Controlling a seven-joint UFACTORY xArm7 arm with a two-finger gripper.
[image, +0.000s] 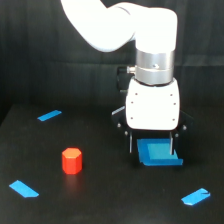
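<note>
A white arm comes down from the top, and its gripper (151, 150) points downward on the right of the dark table. Its two thin fingers stand wide apart, so it is open. A flat, square blue piece (160, 155), perhaps a shallow tray, lies under and behind the gripper, its far part hidden by the white gripper body. The right finger overlaps the blue piece in the picture; the left one is just off its left edge. I cannot tell whether either touches it. A red hexagonal block (72, 161) stands upright to the left, well away from the gripper.
Blue tape strips lie flat on the black table: one at back left (50, 115), one at front left (24, 189), one at front right (196, 197). Between block and gripper the table is clear. A dark curtain (50, 50) hangs behind.
</note>
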